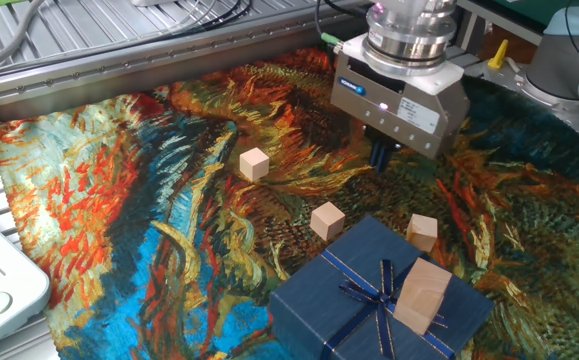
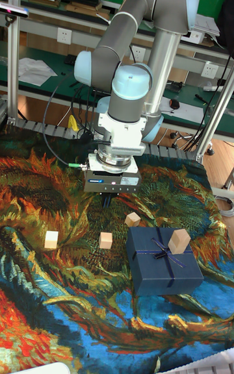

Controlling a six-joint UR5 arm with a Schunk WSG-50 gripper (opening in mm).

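Observation:
My gripper [image 1: 379, 158] hangs above the cloth, pointing down, with its dark fingers close together and nothing visible between them. In exterior view 3 the gripper [image 2: 106, 200] is behind the wooden cubes, apart from all of them. Three pale wooden cubes lie on the cloth: one cube [image 1: 254, 164] off to the left, a middle cube [image 1: 327, 221], and another cube [image 1: 422, 232] close behind the box. On the lid of a dark blue gift box [image 1: 319, 290] with a ribbon bow rests a taller wooden block [image 1: 424, 297].
A colourful painted cloth [image 1: 99, 190] covers the table, its left part bare of objects. A metal rail [image 1: 149, 75] runs along the back left. At the left edge stands a white device [image 1: 4, 270]. The arm's base [image 1: 569, 70] occupies the back right.

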